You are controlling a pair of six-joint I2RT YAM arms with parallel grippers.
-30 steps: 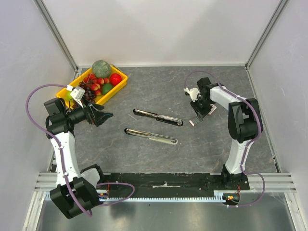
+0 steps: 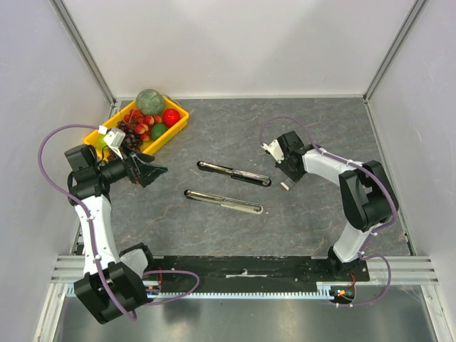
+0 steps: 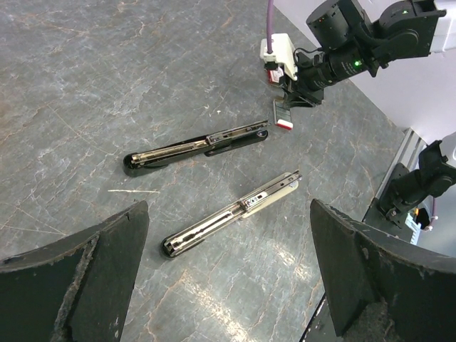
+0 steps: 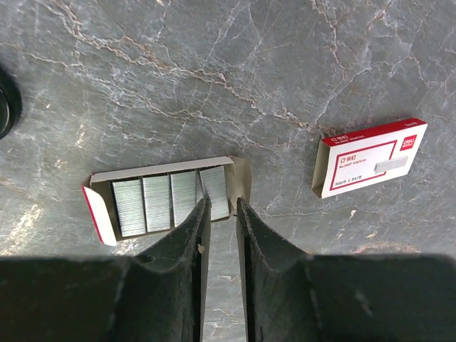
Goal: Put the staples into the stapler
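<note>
Two staplers lie opened flat, tray side up: a black stapler (image 2: 234, 173) and, nearer the front, a black and cream stapler (image 2: 224, 202). To their right is an open staple box (image 4: 153, 165) holding several silver strips side by side. Its end strip (image 4: 214, 187) leans slightly out of line. My right gripper is just at that end of the box, its fingers a narrow gap apart. Nothing clearly shows held there, and whether a tip touches the strip cannot be told. My left gripper (image 2: 156, 175) stands open and empty, left of the staplers.
A second red and white staple box (image 4: 365, 162) lies apart from the open one. At the back left sits a yellow basket (image 2: 184, 121) of fruit, near my left arm. A thin pale stick (image 3: 134, 191) lies by the black stapler. The back middle is bare.
My right gripper has shifted left and slightly toward the front, over the open staple box. The left arm and both staplers have stayed put.
</note>
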